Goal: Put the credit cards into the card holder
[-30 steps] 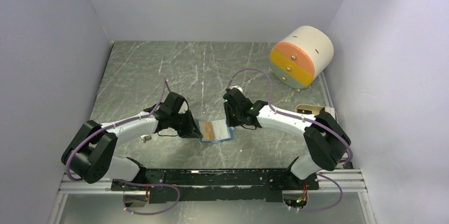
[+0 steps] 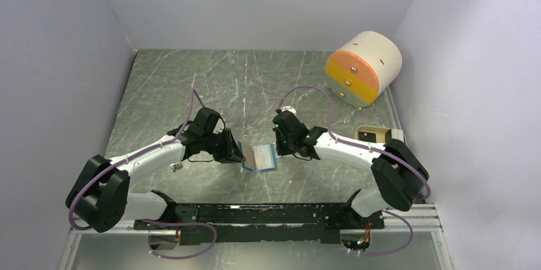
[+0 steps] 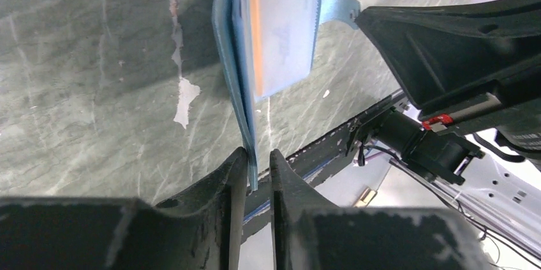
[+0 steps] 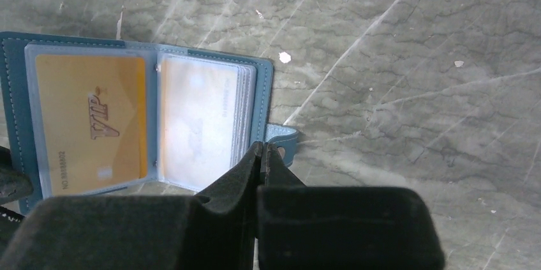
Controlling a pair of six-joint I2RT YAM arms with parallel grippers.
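The blue card holder lies open on the table between my arms. Its left leaf bears a gold VIP card in a clear pocket; a stack of clear sleeves with a pale card inside fills the right half. In the left wrist view the left cover stands tilted up, its edge reaching between the slightly parted fingers of my left gripper. My right gripper is shut beside the strap at the holder's right edge, nothing visible between its fingertips.
A drawer cabinet stands at the back right, and a beige open box at the right edge is partly behind the right arm. A small clear object lies near the left arm. The back of the table is otherwise free.
The holder's left leaf has tilted up and the holder has slid slightly left. My left gripper has risen a little with that leaf; the right one has shifted slightly right.
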